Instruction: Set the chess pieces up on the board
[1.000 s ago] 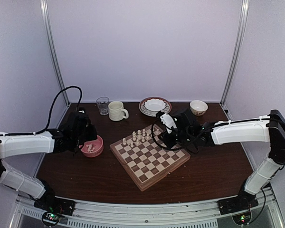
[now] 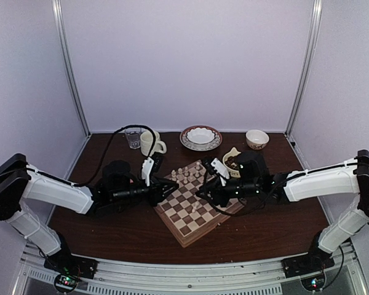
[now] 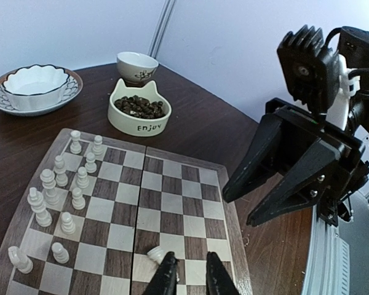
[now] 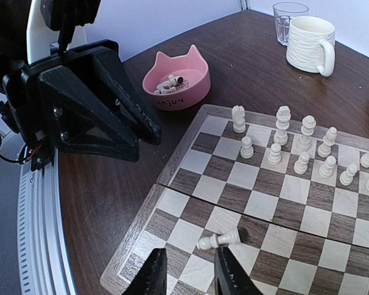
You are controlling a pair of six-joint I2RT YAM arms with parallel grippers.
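Note:
On the chessboard, white pieces stand in two rows along one edge; a tall piece and a pawn are among them. One white piece lies on its side in the near half of the board, tilted across squares. Above the board, my left gripper has its fingers slightly apart, and no piece shows between them. My right gripper stands open and empty over the board, facing the left one. From the right wrist view, the left fingertips look clear too.
Beyond one side of the board sits a pink bowl with white pieces; across from it, a cream bowl holds dark pieces. A mug, a glass, plates and a white bowl line the back. The table's front is clear.
My left gripper has swung right, from the pink bowl to the board. My right gripper has shifted slightly left and forward. A white piece now lies on squares that were bare.

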